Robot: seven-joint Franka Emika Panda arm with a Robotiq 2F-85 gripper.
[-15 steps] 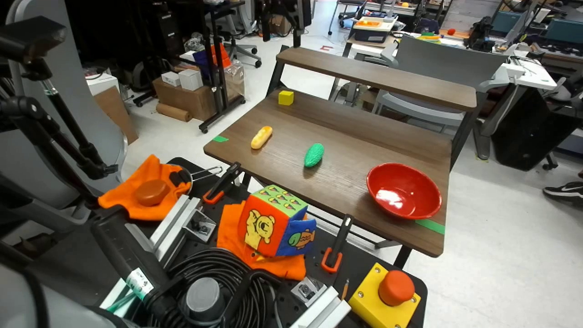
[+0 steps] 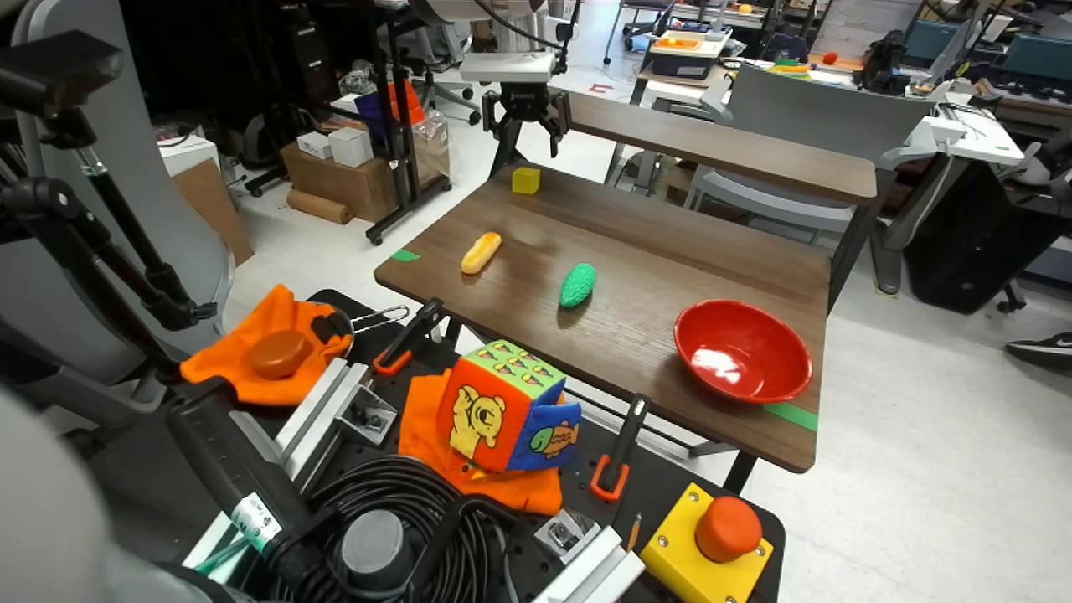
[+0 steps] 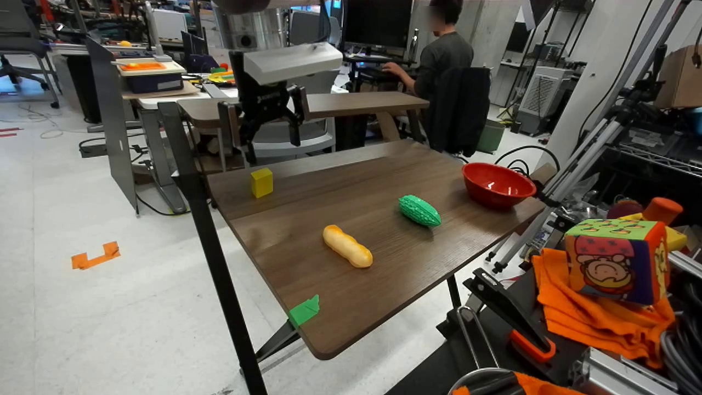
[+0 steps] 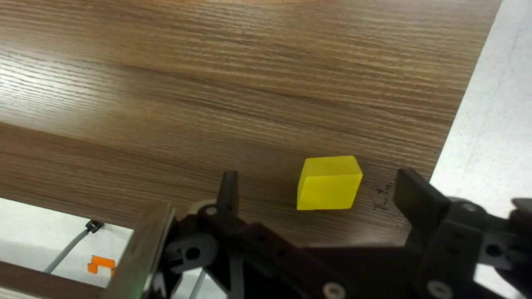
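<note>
A yellow block [image 4: 329, 189] rests on the brown table [image 2: 643, 271] at a back corner. Above it hangs my gripper [image 2: 524, 126], open and with nothing held. Seen from the wrist, the block lies below and between the spread fingers, touching neither. A yellow-orange bread-shaped toy [image 3: 347, 246] lies by the green tape. Farther along the table is a green bumpy toy [image 3: 419, 210]. The red bowl [image 2: 741, 352], which looks empty, stands at the opposite end.
A raised shelf [image 2: 713, 146] runs along the table's back edge, close to my gripper. A black cart with a picture cube [image 2: 510, 407], clamps and cables borders the front. Between the toys the tabletop is bare.
My gripper has come down from above the shelf's end to over the yellow block. The block, both toys and the bowl have stayed in place.
</note>
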